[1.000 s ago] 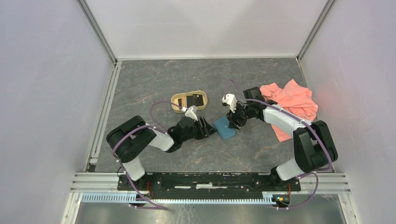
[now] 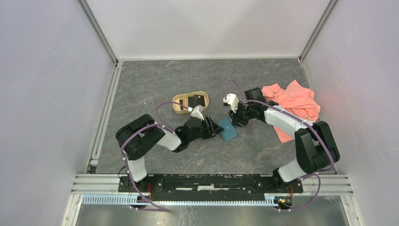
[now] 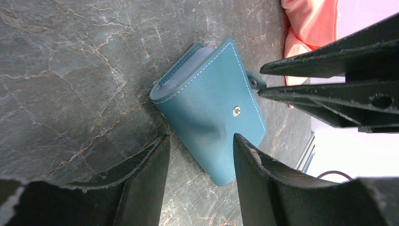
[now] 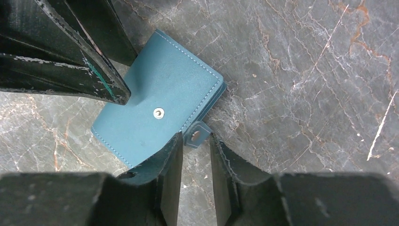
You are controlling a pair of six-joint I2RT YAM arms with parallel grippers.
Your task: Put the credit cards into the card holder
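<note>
The blue card holder (image 2: pixel 228 130) lies on the dark marble table between both grippers, with a snap stud and a tab at its edge (image 4: pixel 197 134). In the left wrist view my left gripper is part open beside the holder's lower edge, the holder visible beyond its fingertips. In the right wrist view my right gripper has its fingertips either side of the small tab, part open; whether it touches the tab is unclear.
A tan tray (image 2: pixel 190 93) with dark items stands behind the left gripper. A crumpled pink cloth (image 2: pixel 299 99) lies at the right. The table's back and front-centre areas are clear.
My left gripper has moved right toward the card holder. The right gripper has shifted slightly at the holder's upper right edge.
</note>
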